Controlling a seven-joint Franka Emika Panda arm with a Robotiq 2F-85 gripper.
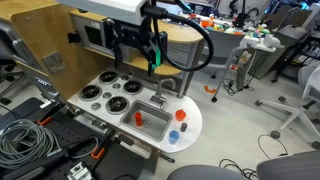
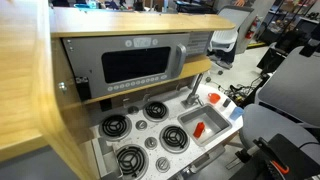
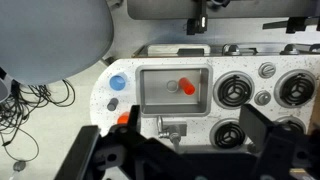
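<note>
My gripper hangs above the toy kitchen's counter, its two dark fingers spread far apart at the lower edge of the wrist view. Nothing shows held between them; the faucet (image 3: 172,131) appears in the gap from well below. A small red object (image 3: 187,86) lies in the grey sink (image 3: 150,100), clear of the gripper. It also shows in the sink in exterior view 1 (image 1: 138,118) and exterior view 2 (image 2: 199,129). Beside the sink stand an orange-red item (image 3: 123,119), a small dark item (image 3: 112,104) and a blue round item (image 3: 117,82).
Several black burners (image 3: 236,90) occupy the counter on the stove side. A silver microwave (image 2: 135,65) and a wooden shelf stand behind it. Coiled cables (image 1: 24,142) lie off to one side, and grey floor (image 1: 235,115) is free beyond the counter's end.
</note>
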